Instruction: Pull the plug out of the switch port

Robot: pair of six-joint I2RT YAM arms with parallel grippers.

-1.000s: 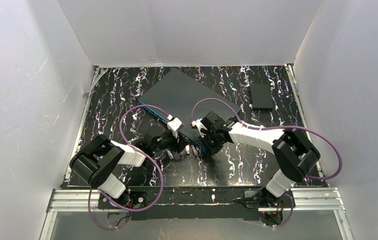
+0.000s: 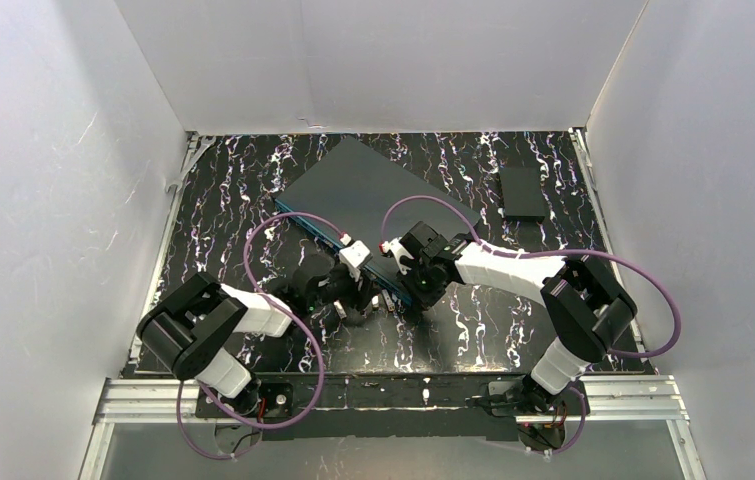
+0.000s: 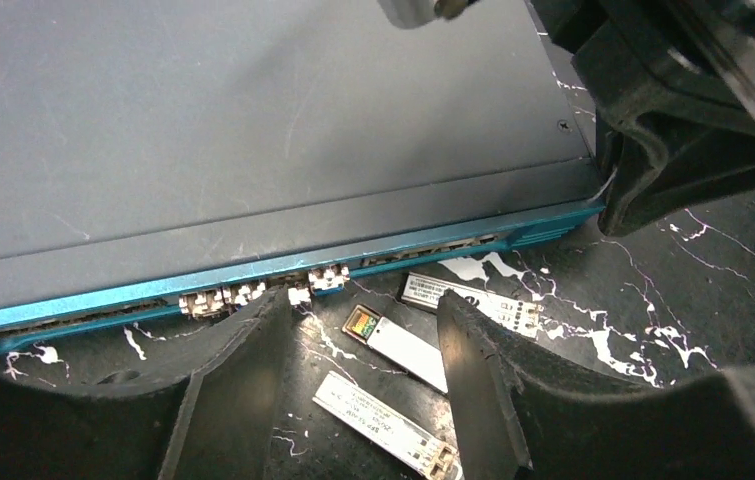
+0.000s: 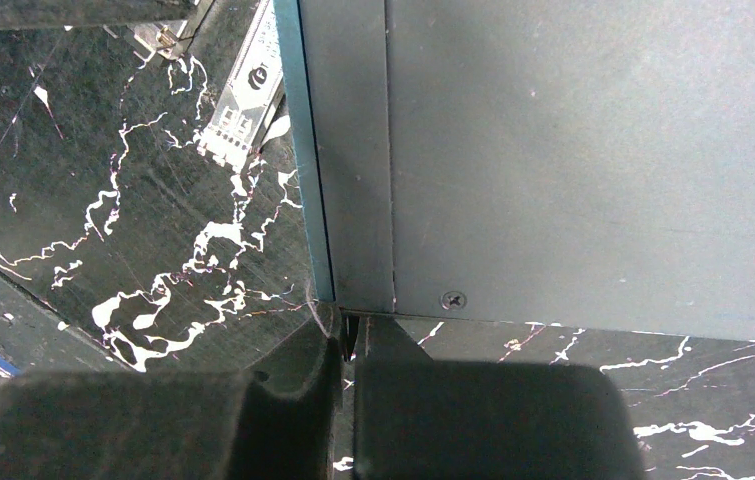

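The switch [image 2: 373, 190] is a large dark flat box with a blue front edge, lying at a slant on the table. Along that edge in the left wrist view, several metal plugs [image 3: 329, 279] sit in the ports. My left gripper is open in front of them, its left finger close by and partly covering the plugs; nothing is gripped. At the switch's near corner, my right gripper is shut on the corner's edge. Its contact point is mostly hidden by the fingers.
Several loose plug modules, among them one with a coloured end [image 3: 393, 345] and a silver one [image 3: 383, 420], lie on the black marbled table below the port edge. A small black box [image 2: 523, 194] rests at the back right. Table at the front right is clear.
The left gripper has shifted slightly right and toward the table's front, along the switch's port edge. The right arm and the switch look unmoved.
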